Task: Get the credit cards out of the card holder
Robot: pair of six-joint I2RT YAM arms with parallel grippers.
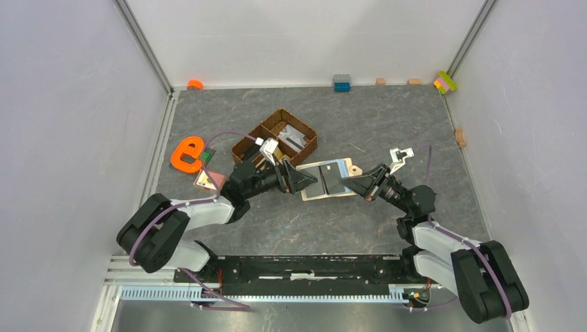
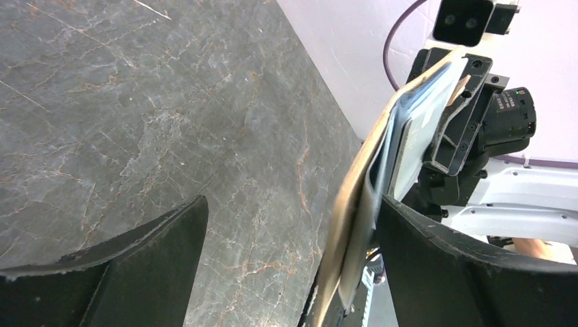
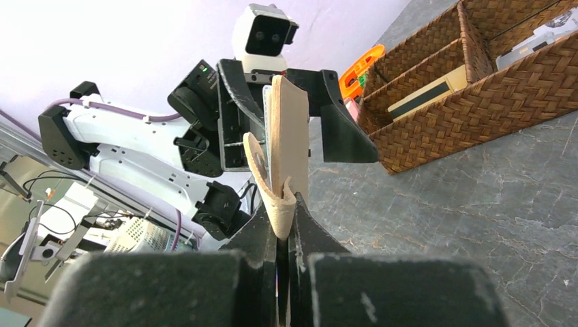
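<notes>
A tan card holder (image 1: 350, 168), with grey panels and a light-blue strip, is held off the table roughly flat, its panels facing up and its thin side facing the wrist cameras. My right gripper is shut on its tan end. My left gripper is open around the holder's opposite end, which passes between its fingers, much nearer one finger (image 2: 443, 272) than the other. Pale blue and white layers (image 2: 419, 122) show along the holder's inner side in the left wrist view. I cannot tell from them which are separate cards.
Behind the left gripper stands a woven brown basket (image 3: 477, 102) with compartments and items inside. An orange letter-shaped piece (image 1: 187, 154) and a pinkish card-like item (image 1: 210, 181) lie at left. Blocks line the back edge. The grey table (image 1: 311, 232) is clear in front and at right.
</notes>
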